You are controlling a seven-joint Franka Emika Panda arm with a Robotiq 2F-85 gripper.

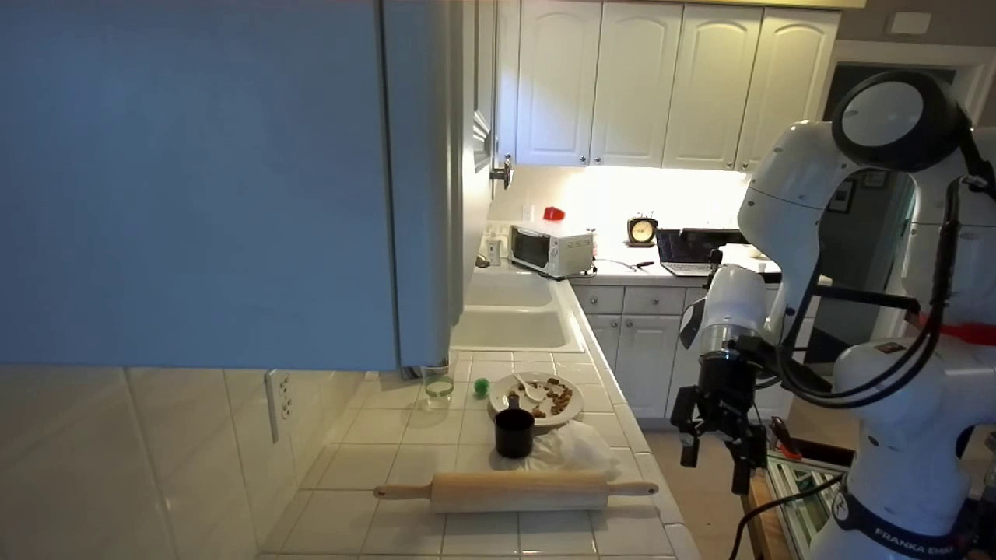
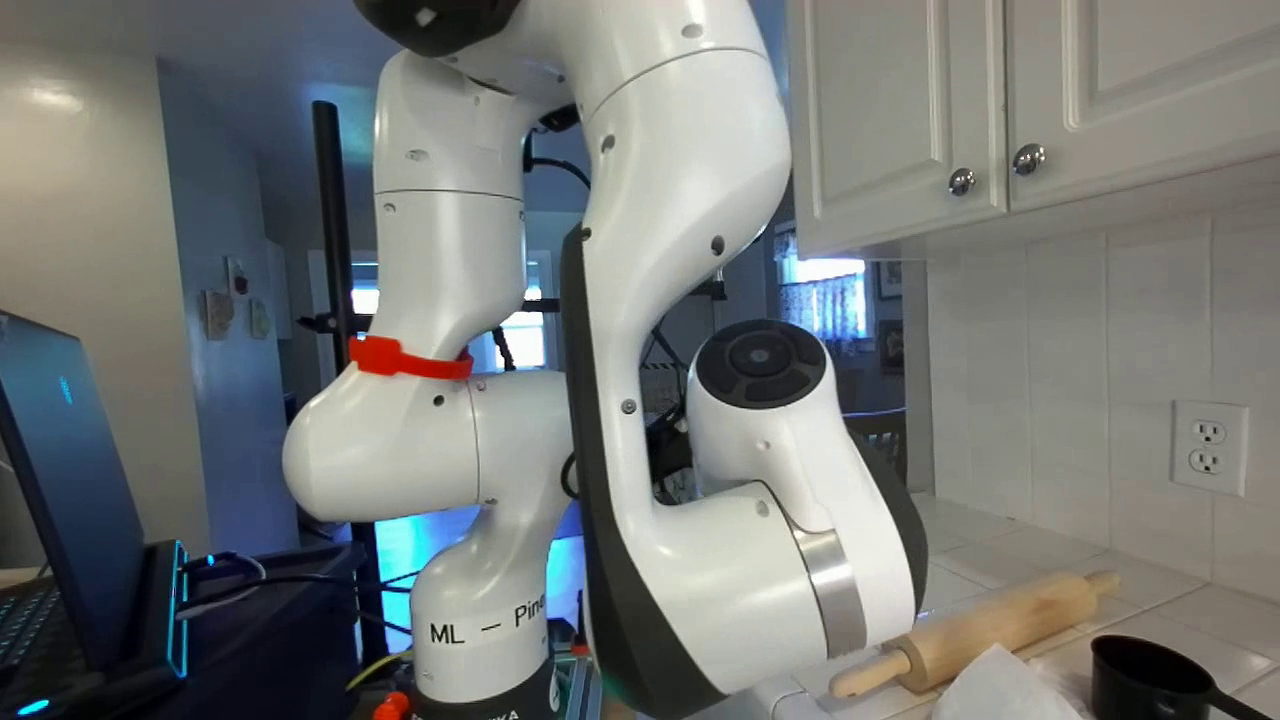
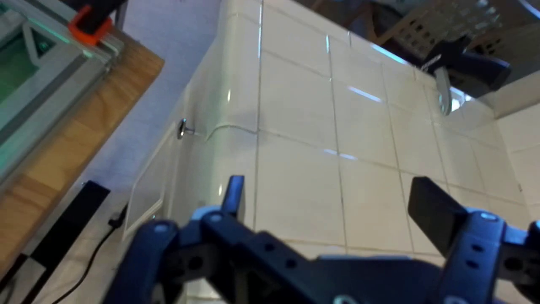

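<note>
Beyond the counter's front edge hangs my gripper (image 1: 717, 476), its fingers wide apart and nothing between them. In the wrist view the open gripper faces bare tiles. On the counter (image 1: 411, 463) a wooden rolling pin (image 1: 520, 491) lies crosswise. Behind it are a crumpled white cloth or bag (image 1: 574, 448) and a black cup with a handle (image 1: 514, 434). Farther back, a white plate (image 1: 499, 407) holds brown pieces and a white spoon (image 1: 532, 389). A green item (image 1: 481, 387) and a clear glass (image 1: 438, 390) stand left of the plate.
A white sink (image 1: 518, 327) is set in the counter farther back, with a toaster oven (image 1: 552, 250) beyond. A blue-lit cabinet (image 1: 205, 187) overhangs the left side. Below my gripper, a metal frame with a wooden edge (image 3: 86, 126) stands beside the counter.
</note>
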